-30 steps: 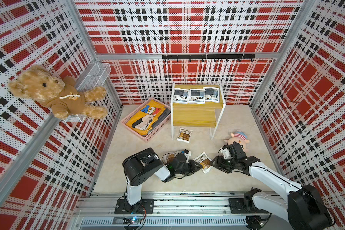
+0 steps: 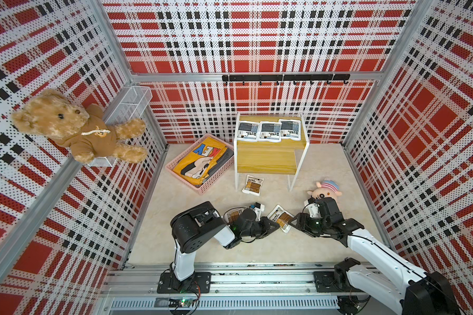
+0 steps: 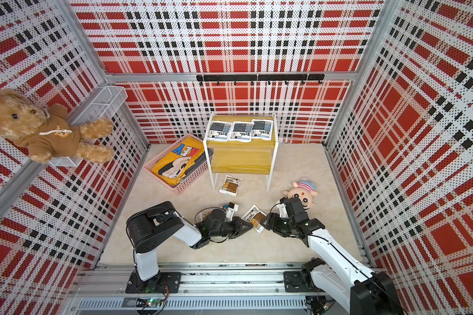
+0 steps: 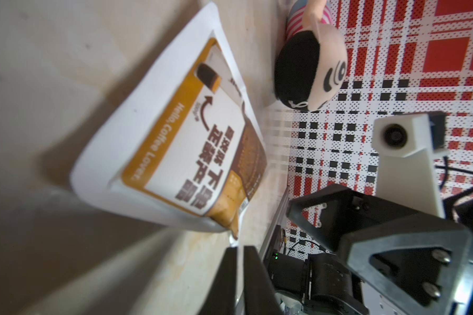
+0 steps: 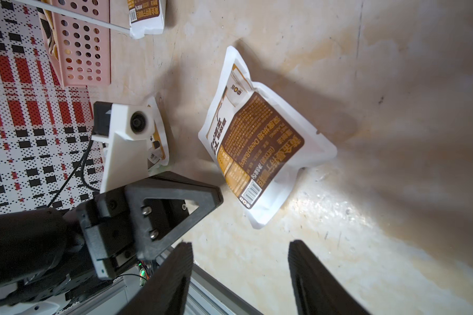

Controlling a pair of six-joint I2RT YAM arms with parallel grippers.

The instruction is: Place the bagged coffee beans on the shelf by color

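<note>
A white bag with a brown and orange label [image 2: 281,216] lies on the table between my two grippers. My left gripper is at the bag's left, its fingers slightly apart with a narrow empty gap. From the right, my right gripper stands open beside the bag, nothing between its fingers. A second brown-labelled bag [image 2: 252,185] rests on the table by the shelf's front. Behind the left gripper, a third brown-labelled bag [image 5: 159,141] is partly hidden. Three dark grey-labelled bags [image 2: 269,131] sit in a row on the top level of the shelf [image 2: 266,161]; its lower level looks bare.
A pink basket [image 2: 211,184] holding yellow cloth stands left of the shelf. A plush doll [image 2: 327,192] sits just beyond my right gripper. A teddy bear [image 2: 92,131] rests on a wire rack at the left wall. Table between shelf and doll is clear.
The bag between my grippers has shifted slightly to the right and away, and turned a little. Both grippers have moved slightly rightward.
</note>
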